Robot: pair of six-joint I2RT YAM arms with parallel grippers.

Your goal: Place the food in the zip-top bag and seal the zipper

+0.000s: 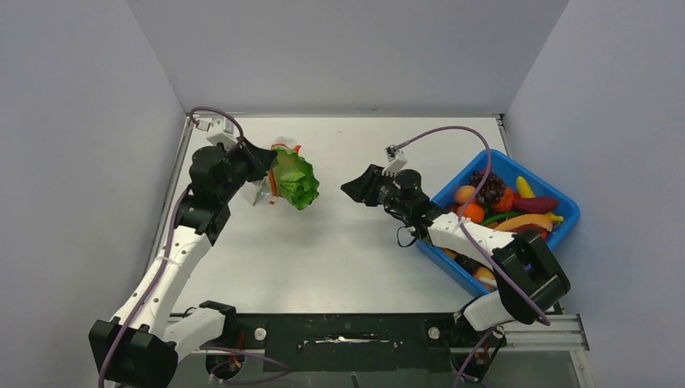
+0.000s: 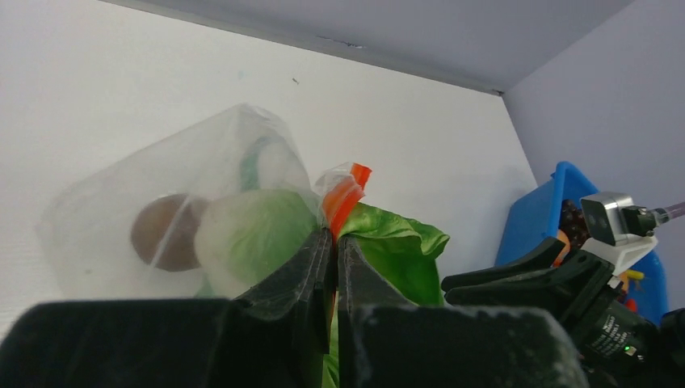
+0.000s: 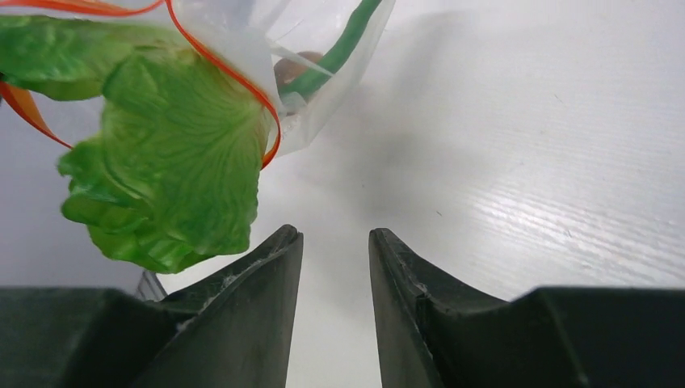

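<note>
My left gripper is shut on the orange-striped rim of the clear zip top bag (image 2: pixel 121 218) and holds it over the table. Inside the bag a round brown item and a pale green one show through the plastic; in the right wrist view a long green item (image 3: pixel 339 52) is also inside. A leafy lettuce (image 3: pixel 182 137) sticks out of the bag's mouth between the orange zipper strips (image 3: pixel 226 69). To the right of the lettuce, my right gripper stands part open, nothing between its fingers, apart from the bag.
A blue bin (image 1: pixel 572 212) full of toy fruit and vegetables stands at the right, partly beneath my right arm. The white table (image 1: pixel 323 267) is bare in the middle and front. Grey walls close off the back and sides.
</note>
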